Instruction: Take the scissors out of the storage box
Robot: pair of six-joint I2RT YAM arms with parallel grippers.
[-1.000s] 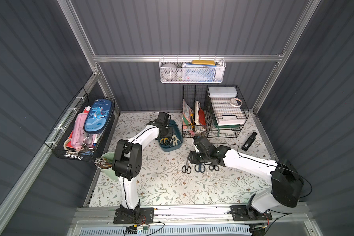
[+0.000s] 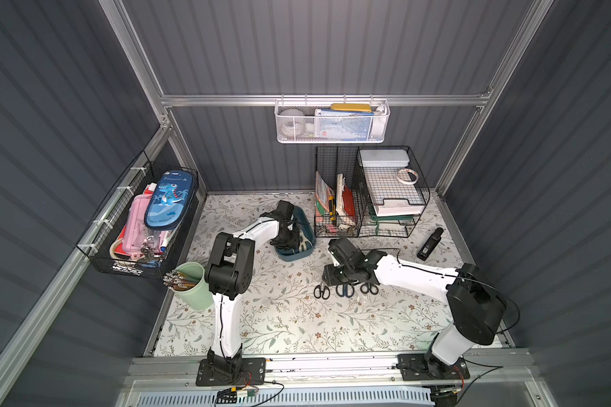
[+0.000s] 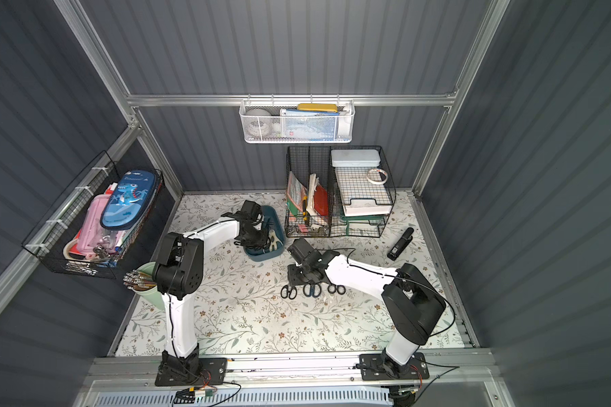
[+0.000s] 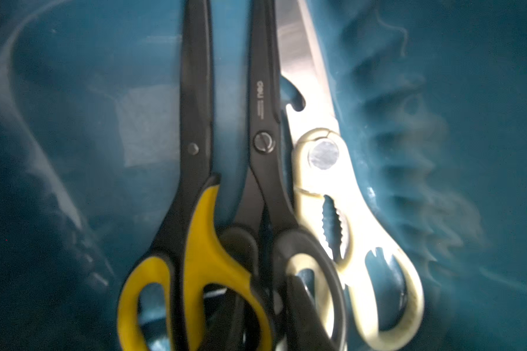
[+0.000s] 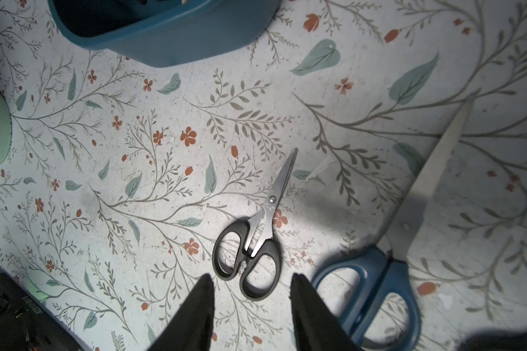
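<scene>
The blue storage box (image 2: 295, 257) holds yellow-and-black scissors (image 4: 202, 245), black scissors (image 4: 263, 175) and cream-handled kitchen scissors (image 4: 325, 193), lying side by side. My left gripper is low in the box, its fingers parted over the handles of the black and yellow-and-black pairs. Whether they touch those handles is hard to tell. On the table lie small black scissors (image 5: 269, 201), larger blue-handled scissors (image 5: 380, 286) and another dark-handled pair (image 2: 369, 288). Above the small black pair, my right gripper is open and empty.
Right behind the table scissors stands a black wire organizer (image 2: 370, 224) with books and papers. A green pencil cup (image 2: 195, 295) is at the left, a black bottle (image 2: 429, 244) at the right. The table's front is clear.
My left gripper has moved slightly forward and lower over the scissor handles in the box, covering the yellow ones. The right arm has shifted a little toward the left.
</scene>
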